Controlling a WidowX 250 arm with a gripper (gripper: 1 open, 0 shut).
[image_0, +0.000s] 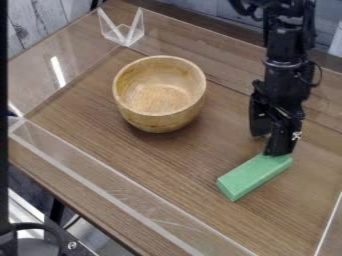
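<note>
The black robot arm comes down from the top right to its gripper (275, 145), which sits low at the upper right end of a green rectangular block (249, 178) lying on the brown wooden table. The fingers are dark and partly overlap one another, so their opening is hard to make out. Whether they touch the block is unclear.
A round tan bowl (159, 91) stands left of the arm. A small clear angular object (120, 30) is at the upper left. The table (134, 190) is bare at the lower left, and black cables (27, 240) lie in the bottom left corner.
</note>
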